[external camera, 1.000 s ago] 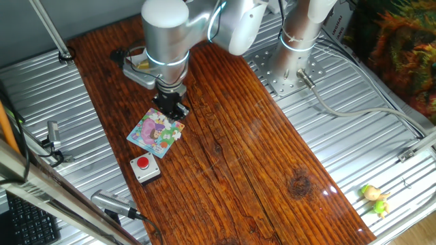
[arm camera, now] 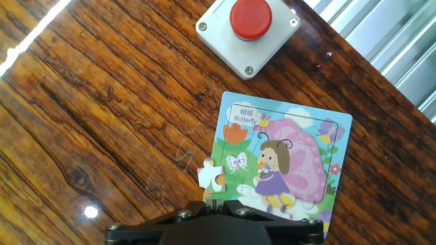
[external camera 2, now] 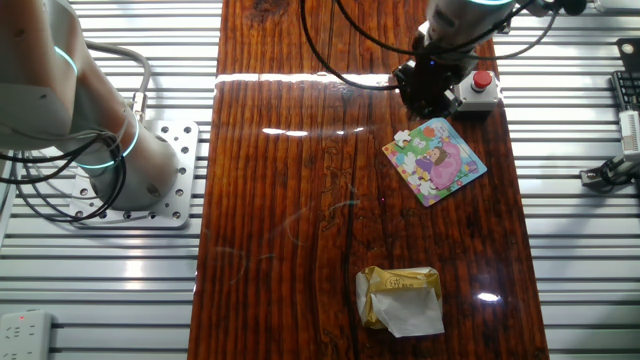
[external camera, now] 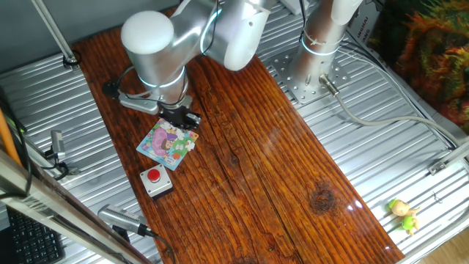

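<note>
A square butterfly-picture puzzle (arm camera: pixel 279 160) lies flat on the wooden table, showing a girl in purple beside a pink wing. A loose-looking puzzle piece (arm camera: pixel 211 175), white and orange, sits at its left edge in the wrist view, partly overlapping the border. The same piece (external camera 2: pixel 402 137) shows at the puzzle's corner in exterior view 2. My gripper is at the bottom of the wrist view, its dark fingertips close together and nothing visible between them. In exterior view 1, the gripper (external camera: pixel 193 120) hangs by the edge of the puzzle (external camera: pixel 167 144).
Near the puzzle stands a grey box with a red button (arm camera: pixel 250 18), close to the table edge. A gold and white packet (external camera 2: pixel 400 300) lies on the other side of the puzzle. Much of the wooden table (external camera: pixel 249 169) is bare.
The upper arm and wrist have swung left in exterior view 1, and the gripper's tilt has changed. Its fingertips stay near the puzzle's edge. Puzzle, piece and button box have not visibly moved.
</note>
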